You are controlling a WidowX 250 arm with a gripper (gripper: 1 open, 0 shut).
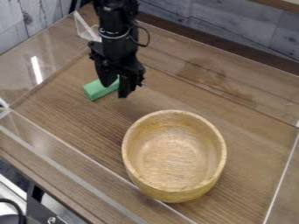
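Observation:
The black gripper [114, 72] hangs from the top centre over a green block [100, 89], which lies on the wooden table and is partly hidden by the fingers. The fingers are part open.
A large round beige bowl [174, 154] stands at the lower centre right. The table [246, 79] is bare to the right and on the left. A cable lies at the bottom left edge.

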